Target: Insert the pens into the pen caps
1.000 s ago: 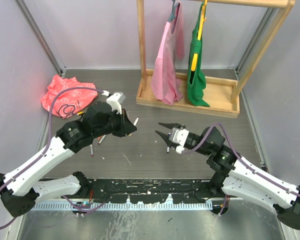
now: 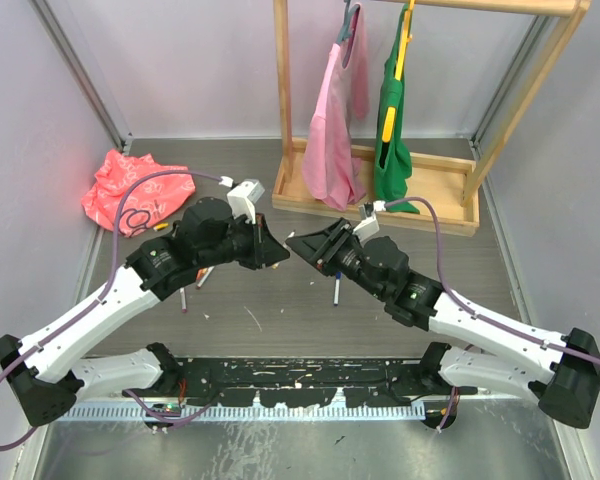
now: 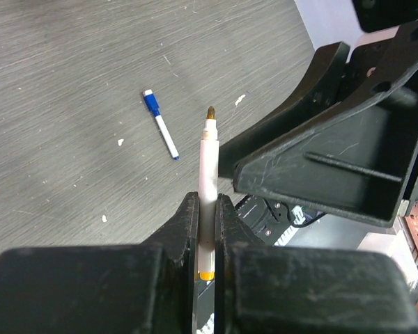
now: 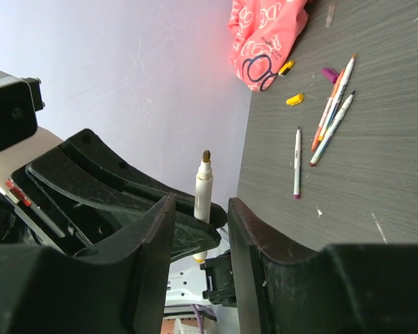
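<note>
My left gripper [image 2: 265, 250] is shut on a white pen [image 3: 207, 174] with a brown tip and a yellow end, pointing up. Close beside it is my right gripper [image 2: 310, 243]; in the left wrist view its fingers [image 3: 327, 174] are behind and right of the pen's upper part, and whether they touch it I cannot tell. A blue-capped pen [image 3: 160, 124] lies on the table. Several other pens [image 4: 338, 115] lie at the left, near loose yellow [image 4: 295, 99] and purple [image 4: 329, 74] caps.
A red printed bag [image 2: 130, 190] lies at the back left. A wooden rack with a tray [image 2: 440, 180] holds pink [image 2: 335, 150] and green [image 2: 390, 150] garments at the back right. The table's middle front is bare.
My right gripper has swung back and leftward to the pen. My left gripper, holding the pen, has moved slightly right.
</note>
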